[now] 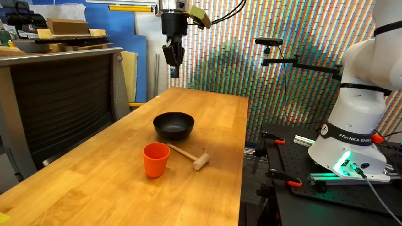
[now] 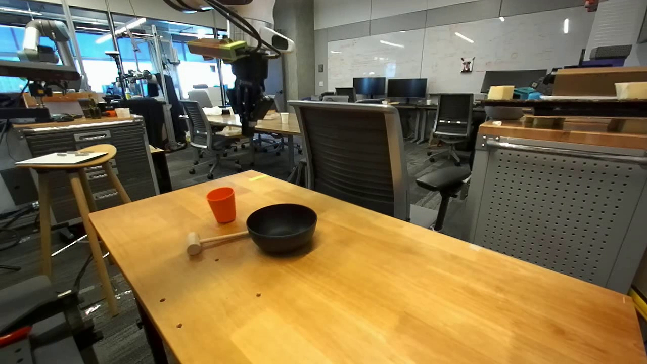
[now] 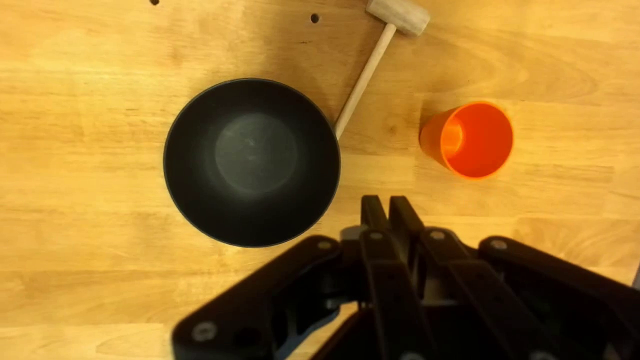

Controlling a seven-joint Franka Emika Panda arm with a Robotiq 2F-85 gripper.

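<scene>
High above the wooden table (image 1: 113, 165), my gripper (image 1: 175, 72) points downward. Its two black fingers stand close together in the wrist view (image 3: 387, 210), with a narrow gap and no object visible there. Below, an empty black bowl (image 3: 252, 156) rests upright. A wooden mallet (image 3: 367, 78) lies beside it, the handle's end reaching the bowl's rim. An orange cup (image 3: 480, 141), upright and empty, stands apart from both. In the second exterior view the gripper (image 2: 247, 127) hangs beyond the cup (image 2: 222, 205), well clear of the tabletop.
Bare wood surrounds the three objects, with much free room at the table's far end in the first exterior view. An office chair (image 1: 60, 101) stands along one long side. The robot's base (image 1: 346, 150) is mounted on a black stand across from it.
</scene>
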